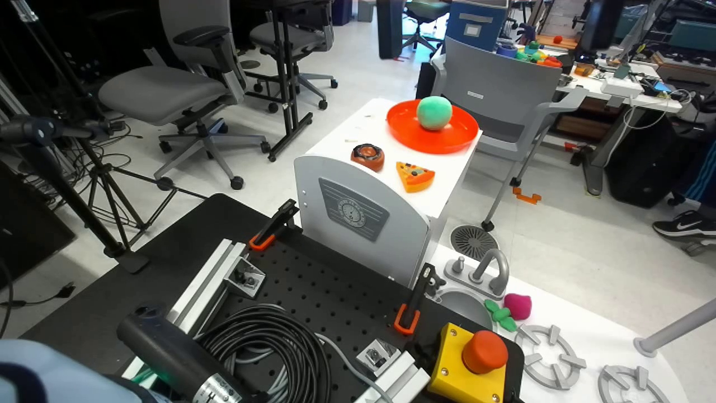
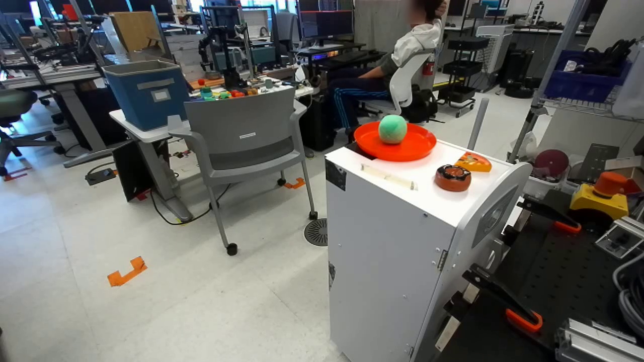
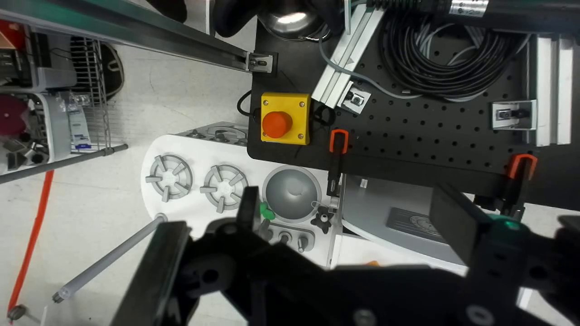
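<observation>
In the wrist view my gripper stands open, its dark fingers [image 3: 248,205] wide apart. The toy stove's sink and grey panel show between and beyond them. A pale green ball [image 1: 434,113] rests on a red plate [image 1: 401,127], which lies on the white cabinet top. On the same top sit a brown toy donut [image 2: 453,178] and an orange toy pizza slice [image 2: 474,161]. Beside the sink lies a pink toy vegetable [image 1: 518,306] with green leaves [image 1: 500,314]; in the wrist view the gripper hides its pink part. The first exterior view shows the gripper's dark fingertips at its top edge.
A grey curved panel [image 1: 335,225] rises at the cabinet's near edge. The faucet [image 1: 498,268] stands over the sink [image 3: 293,194], with burners [image 3: 224,188] beside it. The yellow emergency-stop box [image 3: 293,103], clamps [image 3: 338,155] and coiled cables occupy the black board.
</observation>
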